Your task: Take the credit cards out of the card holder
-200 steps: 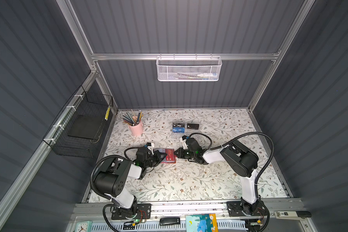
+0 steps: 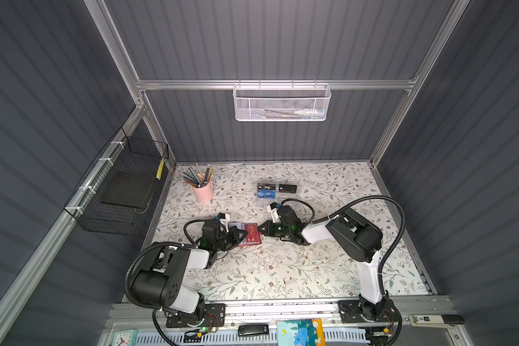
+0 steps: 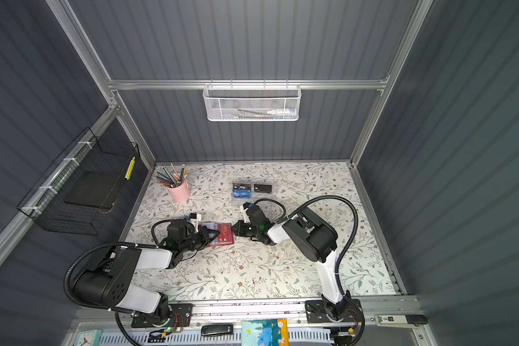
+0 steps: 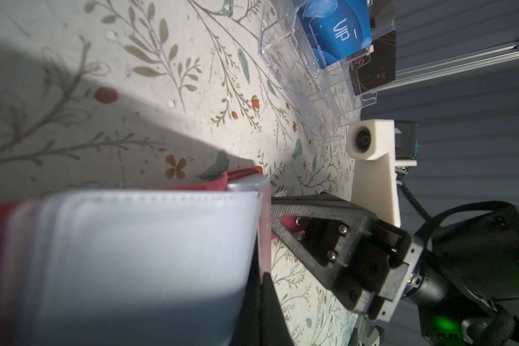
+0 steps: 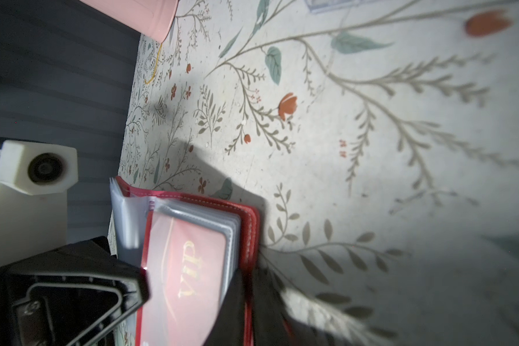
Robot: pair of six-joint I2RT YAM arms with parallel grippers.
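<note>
The red card holder (image 2: pixel 253 237) lies open on the patterned table between my two grippers, with clear sleeves showing. In the right wrist view, a pinkish-red VIP card (image 5: pixel 184 271) sits inside a clear sleeve. My right gripper is shut on the holder's red stitched edge. My left gripper (image 2: pixel 245 233) is over the holder's left part, its fingers (image 4: pixel 274 323) shut beside a pale clear sleeve (image 4: pixel 138 259). Whether a thin sleeve or card edge is pinched there, I cannot tell.
Behind the holder, a clear stand (image 2: pixel 277 191) carries a blue VIP card (image 4: pixel 337 28) and dark cards. A pink pencil cup (image 2: pixel 203 192) stands at the back left. Table space is free in front and at the right.
Both arms have shifted very slightly, the left arm's elbow leftward and toward the front. The holder has edged slightly toward the front. Both grippers have stayed at it.
</note>
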